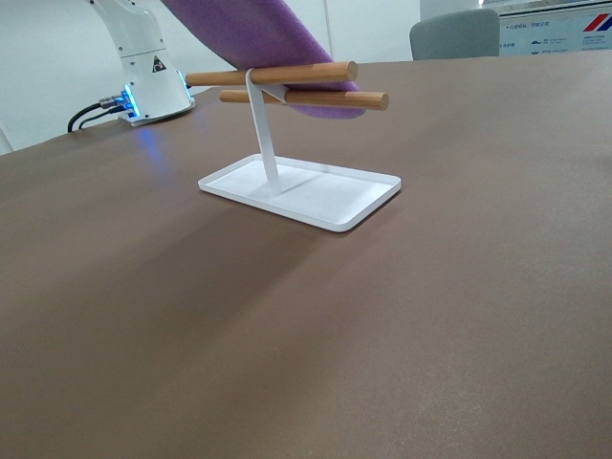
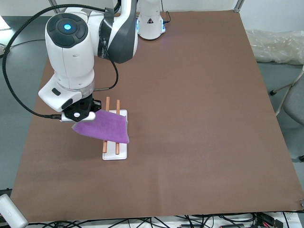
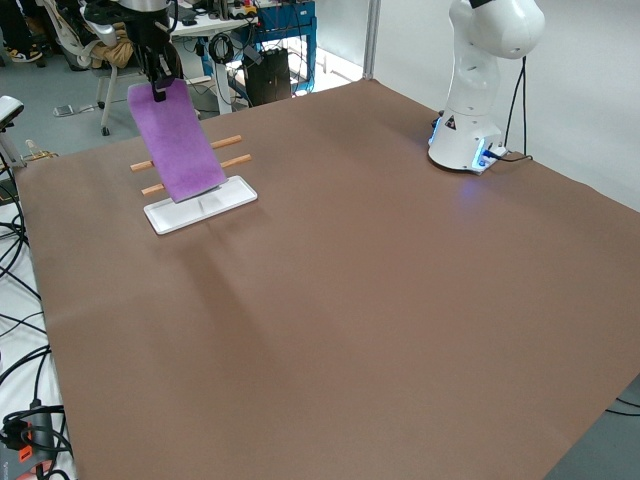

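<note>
A purple cloth [image 2: 102,126] hangs from the arm's gripper [image 3: 160,92] and slopes down over a small rack with two wooden bars [image 1: 301,73] on a white tray [image 1: 325,196]. In the right view the gripper's dark fingers are at the cloth's upper end, above and beyond the bars, apparently shut on it. In the top view the cloth's lower end lies at the bars, and the gripper is out of frame. In the left view the gripper is largely hidden under the arm's housing.
The brown table [image 2: 199,118] is clear around the rack. The robot's base [image 3: 465,140] stands at one edge with cables. Cables and a white cylinder lie beyond the table's edge; a grey chair stands outside it.
</note>
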